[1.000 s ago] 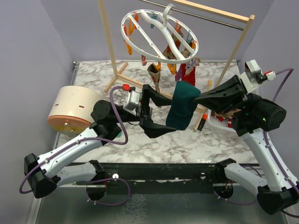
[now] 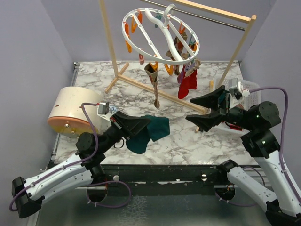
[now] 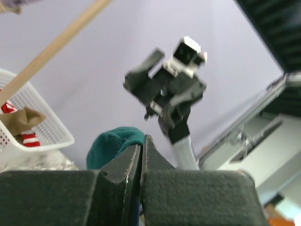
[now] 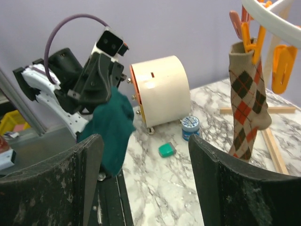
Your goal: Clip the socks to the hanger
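Note:
A teal sock dangles from my left gripper, which is shut on it at the left-centre of the table; in the left wrist view its edge shows between the closed fingers. My right gripper is open and empty, to the right of the sock. The white round hanger with coloured clips hangs above the back of the table, holding several socks, among them an argyle sock and a red sock.
A wooden stand carries the hanger. A cream drum sits at the left, a blue-lidded tin and green block near it. A white basket of socks is at the right. The front-centre marble is clear.
The teal sock passed from my right gripper to my left, which shut on it and moved left and down. My right gripper opened and drew lower.

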